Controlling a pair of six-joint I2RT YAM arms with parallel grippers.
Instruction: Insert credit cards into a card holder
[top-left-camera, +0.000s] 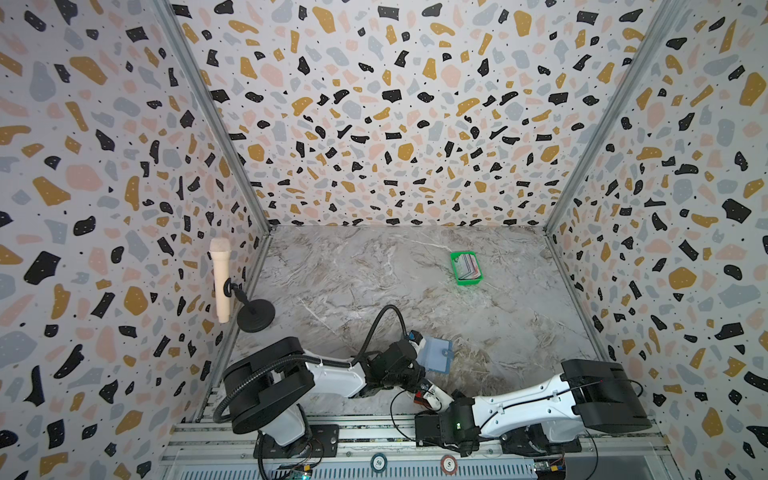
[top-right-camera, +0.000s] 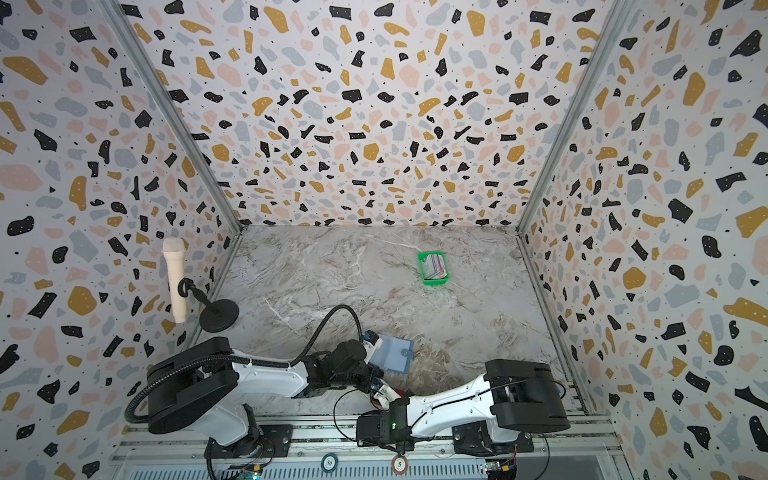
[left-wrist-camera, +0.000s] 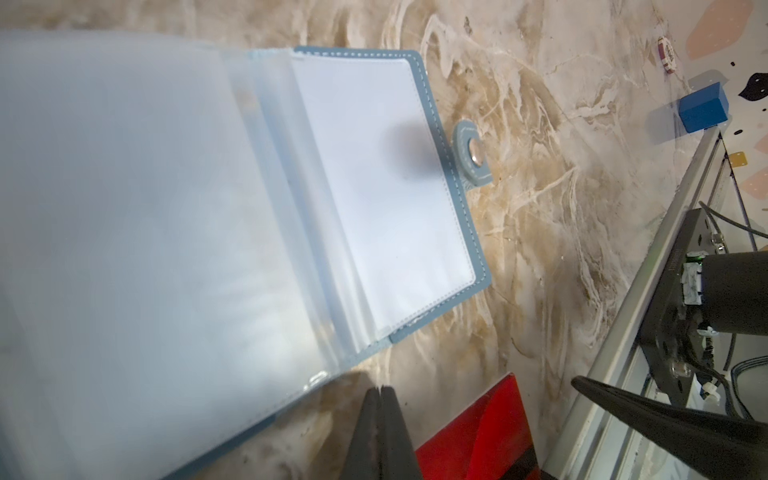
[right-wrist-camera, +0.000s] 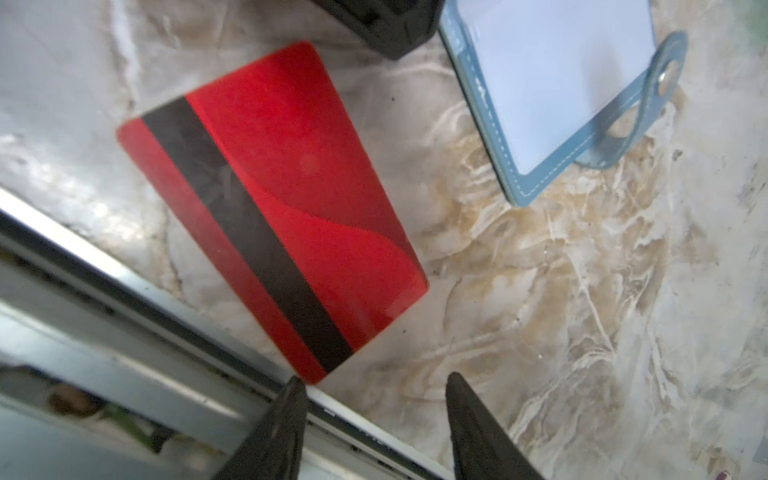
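The light blue card holder lies open on the table, its clear sleeves on the left and a snap tab on the right. My left gripper is beside the holder's near edge, its fingertips together and nothing between them. Red card with a black stripe lies outside those fingers, to their right in the left wrist view. In the right wrist view the whole red card shows flat near the metal rail. My right gripper stands open near the card's lower corner, its gap empty.
A green box of cards stands toward the back right. The metal rail runs along the table's front edge, close to the card. A black stand is at the far left. The table's middle is clear.
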